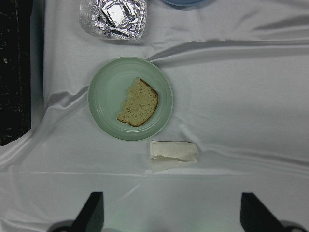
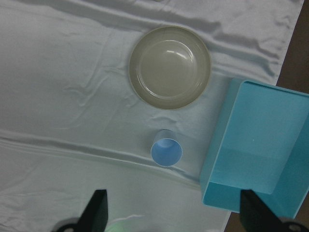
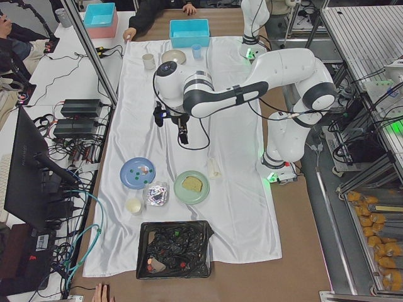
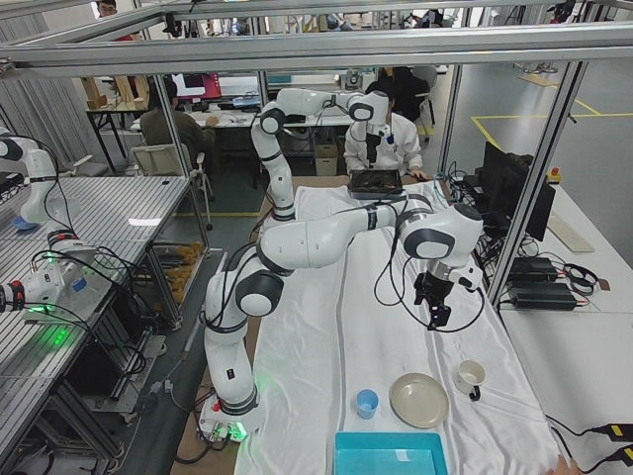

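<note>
My left gripper hangs open and empty over the cloth. Below it in the left wrist view are a green plate [image 1: 101, 96] with a bread slice [image 1: 137, 104], a folded paper napkin [image 1: 173, 153] and a foil-covered container [image 1: 113, 17]. My right gripper is also open and empty, above a beige plate [image 2: 169, 67], a blue cup [image 2: 166, 150] and an empty turquoise bin [image 2: 256, 140].
A blue plate [image 3: 137, 173] with small bits, a pale cup [image 3: 133, 205] and a black tray [image 3: 173, 248] lined with dark plastic share the white cloth. A mug [image 4: 470, 378] stands by the beige plate. The cloth's middle is clear.
</note>
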